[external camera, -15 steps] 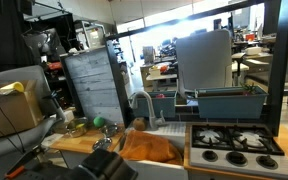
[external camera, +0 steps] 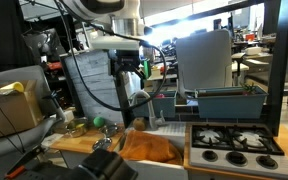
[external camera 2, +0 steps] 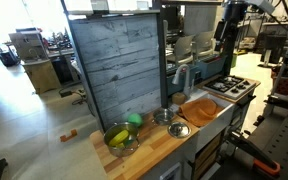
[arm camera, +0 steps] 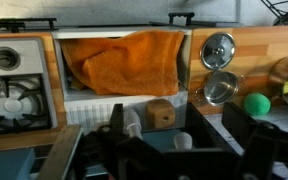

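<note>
My gripper (external camera: 128,72) hangs in the air above the back of the sink area, pointing down. It stands open in the wrist view, and no object shows held in it. Below lies a crumpled orange towel (arm camera: 129,62) in the sink. A small metal pot (arm camera: 221,88) and a round lid (arm camera: 217,50) rest on the wooden counter beside the sink. Close to them is a green round object (arm camera: 256,103). A metal bowl (external camera 2: 121,138) with something yellow inside stands at the counter's end.
The stove (external camera: 234,138) flanks the sink on the other side. Behind the counter is a blue shelf (external camera: 229,105). A brown block (arm camera: 160,113) and the tap (arm camera: 132,122) stand at the sink's back edge, under my gripper. Bare wood (external camera 2: 149,150) shows along the counter front.
The arm has swung in from the upper left, moving right and lower until the gripper hangs above the sink's back. Objects on the counter have not moved.
</note>
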